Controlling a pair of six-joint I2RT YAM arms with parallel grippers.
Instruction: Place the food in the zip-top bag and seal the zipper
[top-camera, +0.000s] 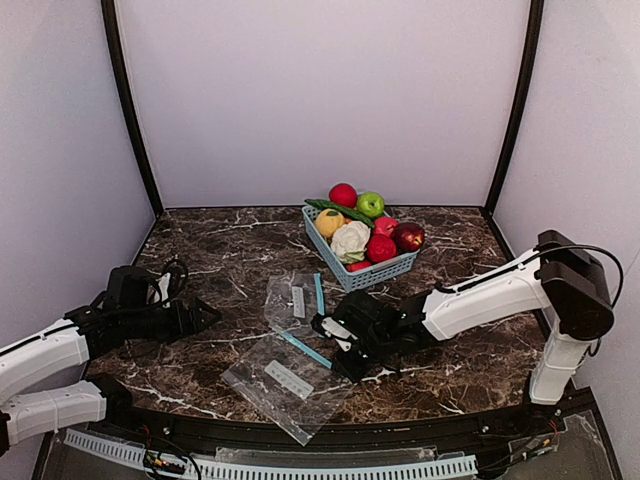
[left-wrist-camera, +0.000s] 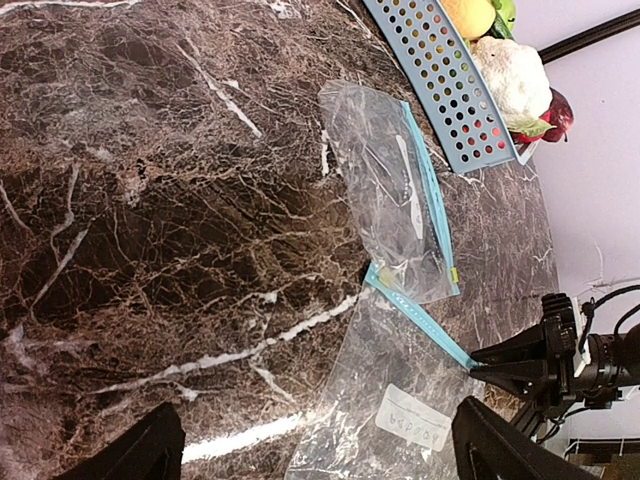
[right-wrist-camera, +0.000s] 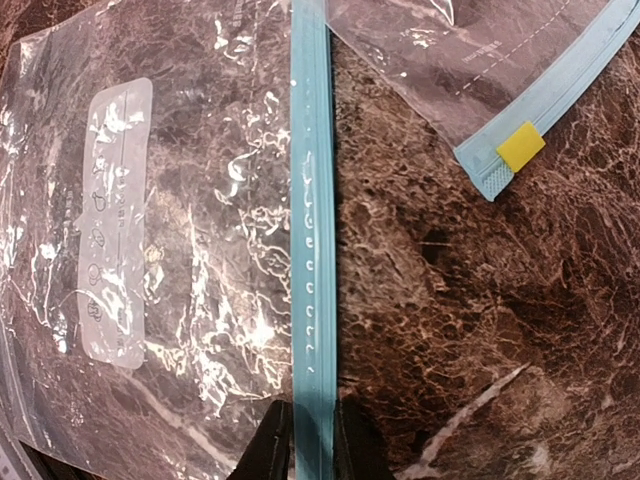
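Observation:
Two clear zip bags with blue zippers lie flat on the marble table: a front bag (top-camera: 285, 390) and a smaller back bag (left-wrist-camera: 375, 170) with a yellow tab. My right gripper is down at the near end of the front bag's zipper (right-wrist-camera: 312, 250), its fingertips at either side of the strip; whether they grip it I cannot tell. My left gripper (top-camera: 195, 315) hangs open at the left, apart from both bags, with nothing between its fingers.
A blue basket (top-camera: 320, 248) of food, including apples, a cauliflower (top-camera: 350, 240) and a cucumber, stands at the back centre-right. The table's left and back-left are clear.

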